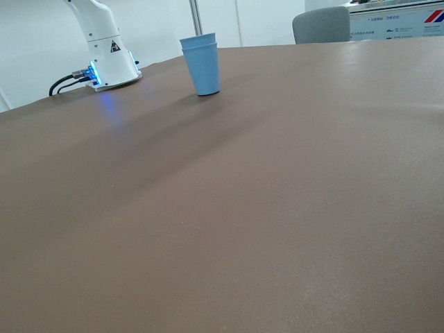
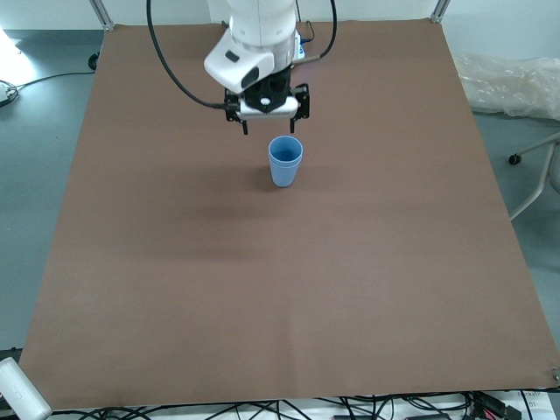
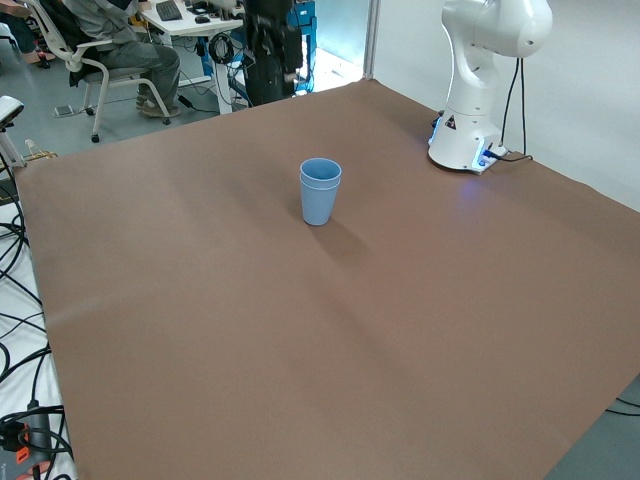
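Observation:
Two nested light blue cups (image 2: pixel 285 163) stand upright at the middle back of the brown table (image 2: pixel 289 289). They also show as blue cups (image 1: pixel 200 66) in the top view and as blue cups (image 3: pixel 319 195) in the right view. My gripper (image 2: pixel 269 127) hangs above and behind the cups in the left view, its two black fingers apart with nothing seen between them. The gripper is out of frame or unclear in the other views.
The white arm base (image 3: pixel 465 135) stands at the table's back edge. Cables (image 2: pixel 394 407) lie along the near edge, off the tabletop. The rest of the table is clear.

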